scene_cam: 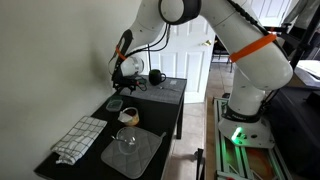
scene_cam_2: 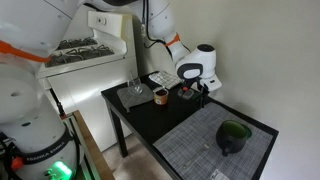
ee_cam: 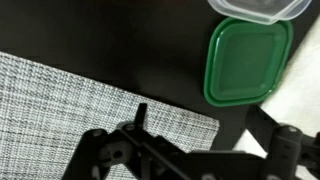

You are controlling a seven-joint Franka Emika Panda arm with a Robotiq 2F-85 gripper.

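Observation:
My gripper is open, its dark fingers far apart in the wrist view with nothing held between them. Below the gap lies the edge of a grey woven mat (ee_cam: pixel 70 115) on the black table. A green rounded lid or shallow dish (ee_cam: pixel 247 62) lies beyond the right finger, and a clear container (ee_cam: pixel 262 8) is cut off at the top edge. In exterior view 1 the gripper (scene_cam: pixel 124 84) hangs over the table, behind the small green item (scene_cam: pixel 114 104). Exterior view 2 has the gripper (scene_cam_2: pixel 201 97) above the mat's far edge.
A dark pot with a green inside (scene_cam_2: pixel 233 134) stands on the mat's far end. A tan container (scene_cam: pixel 130 116), a grey tray (scene_cam: pixel 135 152) and a checked cloth (scene_cam: pixel 80 139) occupy the other half. A wall (scene_cam: pixel 45 70) runs along one side.

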